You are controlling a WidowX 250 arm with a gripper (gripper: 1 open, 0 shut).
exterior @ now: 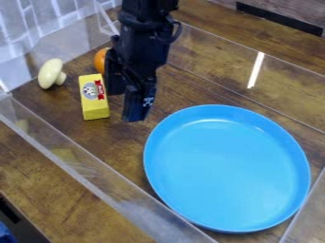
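Note:
My black gripper (132, 101) hangs over the wooden surface just right of a yellow box (93, 99) with a printed label, its fingers open and pointing down. I cannot tell whether it touches the box. An orange round object (102, 57) is partly hidden behind the arm. A pale oval object (51, 74) lies at the upper left. A large blue plate (225, 166) takes up the lower right.
Clear walls (89, 182) border the wooden area along the lower left and upper left. The wood at the upper right, beyond the plate, is free, as is the lower left corner.

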